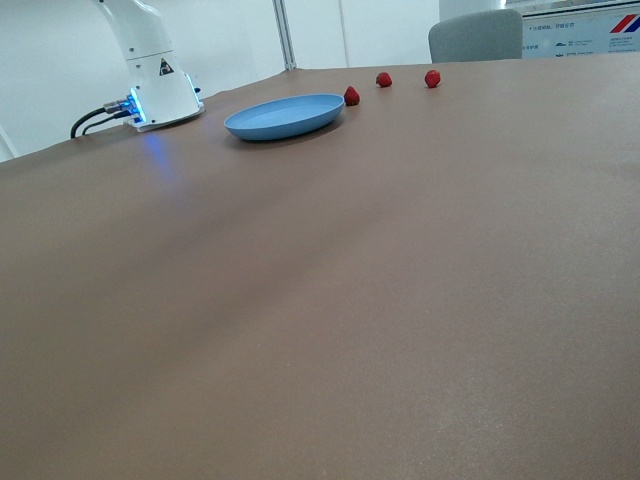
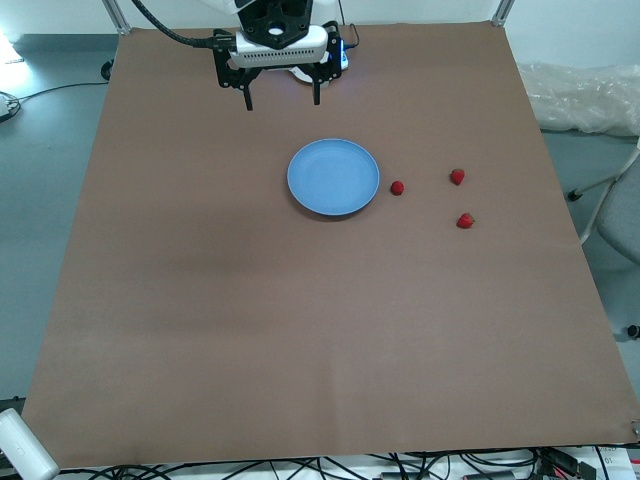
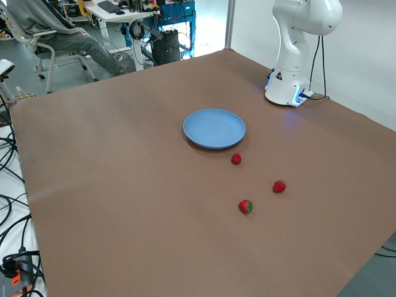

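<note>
My gripper [image 2: 282, 104] hangs above the back of the brown table [image 2: 300, 320] in the left view, fingers apart with nothing between them. A blue plate [image 2: 333, 176] lies in front of it, also in the top view [image 1: 284, 117] and right view [image 3: 214, 128]. Right of the plate lie three red strawberries: one close by [image 2: 397, 188], one farther right [image 2: 457, 176], one nearer the front [image 2: 465, 221]. In the right view the white arm base [image 3: 284, 86] stands at the table's edge; the gripper is out of that view.
Most of the tabletop is bare, especially the front half. A grey chair [image 2: 620, 215] stands off the right edge. Cables [image 2: 330, 470] run along the front edge. In the right view a seated person [image 3: 74, 46] is beyond the table.
</note>
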